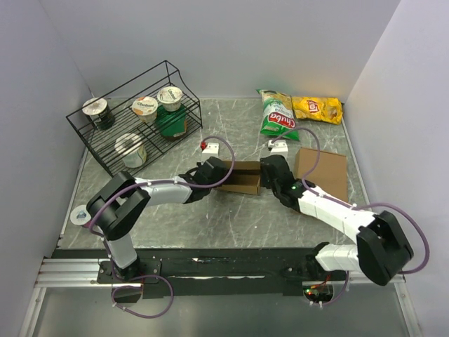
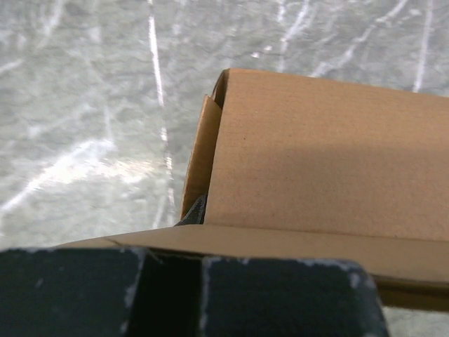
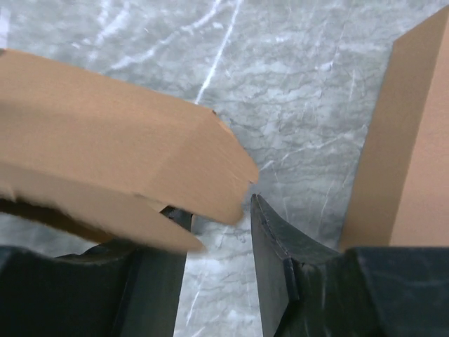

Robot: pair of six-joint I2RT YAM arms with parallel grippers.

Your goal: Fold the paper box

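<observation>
The brown paper box (image 1: 242, 184) is held open above the marble table by my left gripper, its flaps partly folded up. My left gripper (image 1: 210, 170) is at the box's left end; in the left wrist view a box flap (image 2: 323, 154) and a narrow end tab (image 2: 200, 151) lie just beyond its dark body, and its fingertips are mostly hidden. My right gripper is at the right end, part open, its fingers just below two loose end flaps (image 3: 210, 175), with nothing clearly held between them.
A closed cardboard box (image 1: 324, 172) lies to the right. Chip bags (image 1: 278, 112) lie at the back. A wire rack (image 1: 126, 119) with cups is at the back left. The front table area is clear except for a white-lidded cup at the left.
</observation>
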